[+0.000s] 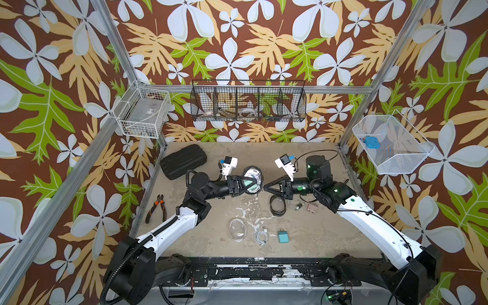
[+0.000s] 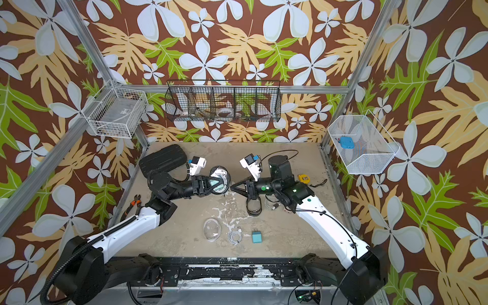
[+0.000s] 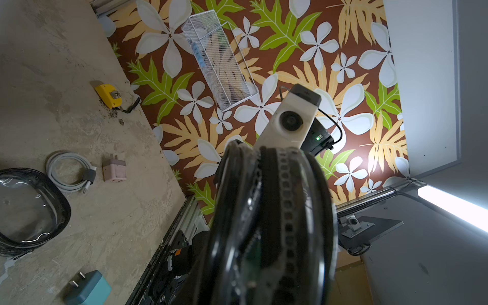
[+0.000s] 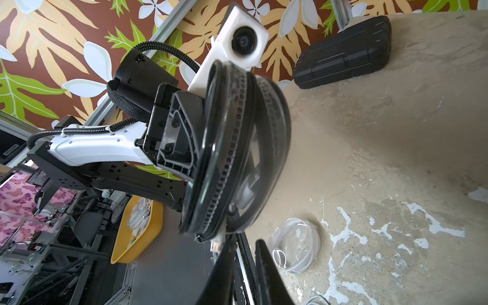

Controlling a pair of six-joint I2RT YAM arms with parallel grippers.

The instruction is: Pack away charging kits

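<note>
My left gripper (image 1: 247,185) is shut on a round clear-and-black zipped case (image 4: 231,152), held upright over the table, with something pale inside. My right gripper (image 1: 270,187) points at the case from the right, just beside its lower part; how far the gripper's fingers stand apart is unclear. Below lie a black-rimmed clear case (image 3: 30,213), a coiled white cable with a dark tie (image 3: 71,171), a pink charger (image 3: 115,170), a teal charger (image 1: 283,237), a clear case (image 1: 237,229) and another coiled cable (image 1: 261,235).
A black hard case (image 1: 183,160), pliers (image 1: 156,208) and a tape measure (image 2: 304,178) lie near the edges. Wire baskets hang at left (image 1: 142,111), back (image 1: 247,101) and right (image 1: 391,147). The back middle of the table is fairly clear.
</note>
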